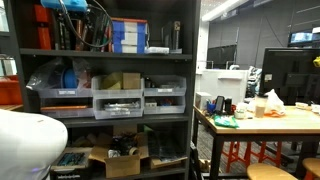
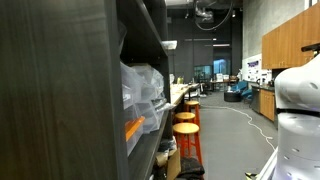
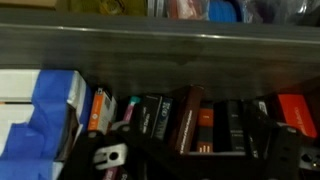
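Note:
A row of upright books, among them a dark reddish-brown book (image 3: 186, 118) and an orange-and-black book (image 3: 205, 128), fills the shelf space in the wrist view. My gripper is a dark shape in front of their lower part in that view. It stands open, and I make out nothing held in it; dim light blurs its outline against the books. Part of the arm, with a looping cable, shows at the top left of exterior view 1, where the fingers cannot be made out.
A shelf edge (image 3: 200, 42) runs across the wrist view, close to the books. Blue-and-white boxes (image 1: 129, 36) stand on the upper shelf, above clear bins (image 1: 117, 104). A cardboard box (image 1: 118, 153) sits low down. A wooden table (image 1: 265, 124) is at the right.

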